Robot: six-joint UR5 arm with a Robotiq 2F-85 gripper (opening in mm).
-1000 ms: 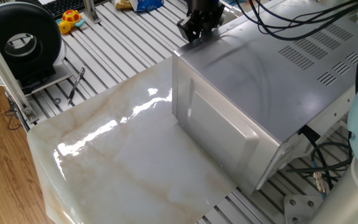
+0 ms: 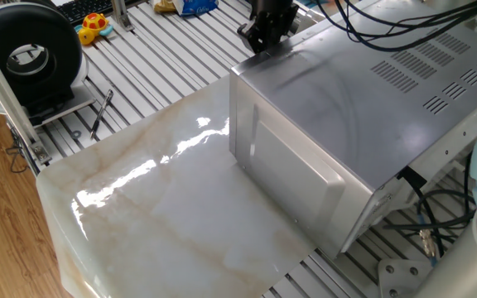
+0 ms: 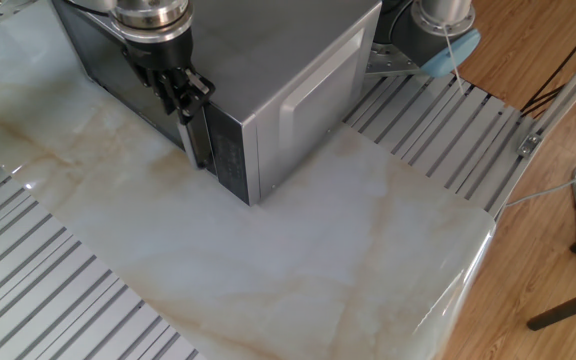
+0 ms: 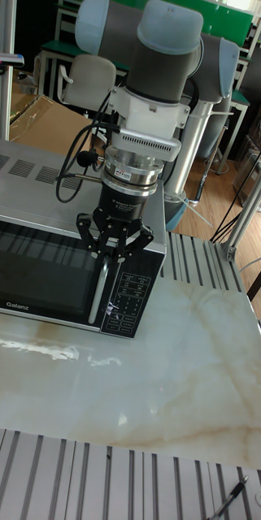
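Observation:
A silver microwave (image 2: 338, 99) stands on the marbled sheet, its dark front door (image 4: 25, 269) closed as far as the front view shows. Upright along the door's right side runs a pale metal handle (image 4: 100, 295), just left of the control panel (image 4: 128, 299). My black gripper (image 4: 107, 253) points down at the handle's upper end, with one finger to each side of it in that view. From the side, the gripper (image 3: 184, 100) is close against the door front, above the visible length of handle (image 3: 189, 145). Whether the fingers press on the handle cannot be made out.
The marbled sheet (image 3: 298, 270) in front of and beside the microwave is bare. Black cables (image 2: 412, 41) hang over the microwave's top. A pen (image 2: 102, 114), a yellow toy (image 2: 94, 28) and a black ring-shaped object (image 2: 31, 54) are away from the gripper.
The light-blue arm part at the right edge has shifted slightly to the right. My gripper has barely moved, and the microwave stands where it was.

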